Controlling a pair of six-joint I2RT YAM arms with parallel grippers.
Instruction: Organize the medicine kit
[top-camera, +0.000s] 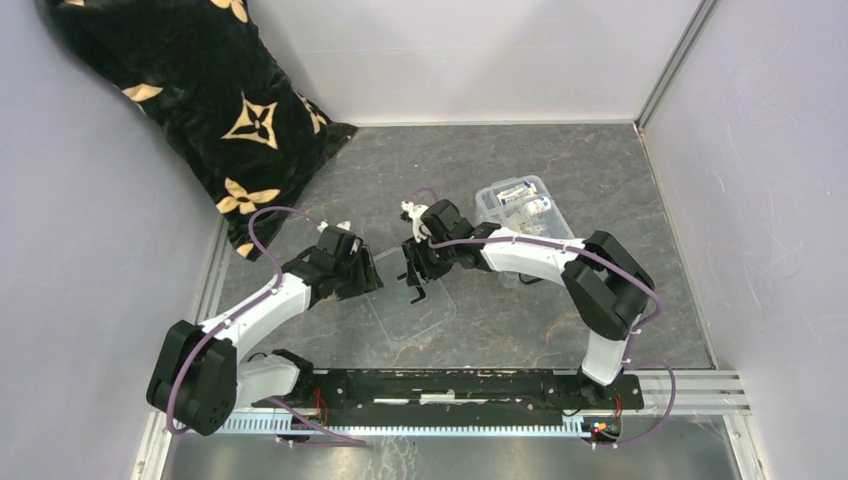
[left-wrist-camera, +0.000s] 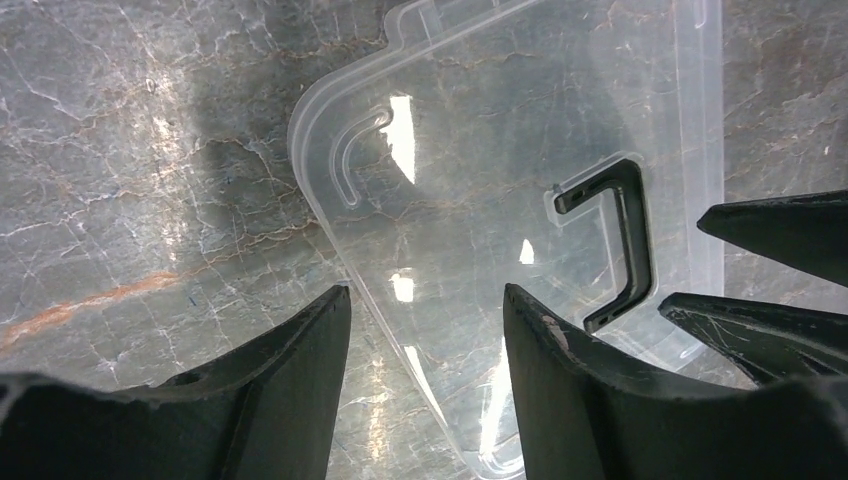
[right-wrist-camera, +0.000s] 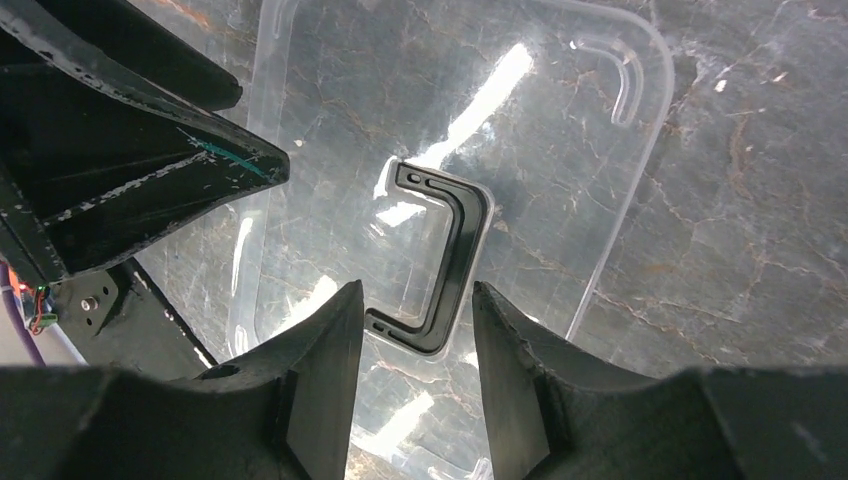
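Observation:
A clear plastic lid (top-camera: 425, 310) with a black handle (left-wrist-camera: 632, 230) lies flat on the grey surface. My left gripper (top-camera: 372, 280) stands open over its left edge; in the left wrist view nothing is between its fingers. My right gripper (top-camera: 418, 262) is over the handle and the lid's upper part, open, with nothing between its fingers in the right wrist view. The medicine box (top-camera: 548, 215), clear and holding white-and-blue packages, stands to the right, partly hidden by my right arm.
A black patterned cushion (top-camera: 200, 130) leans in the back left corner. Walls close in the sides and back. The floor (top-camera: 440, 160) is free behind the lid and in front right.

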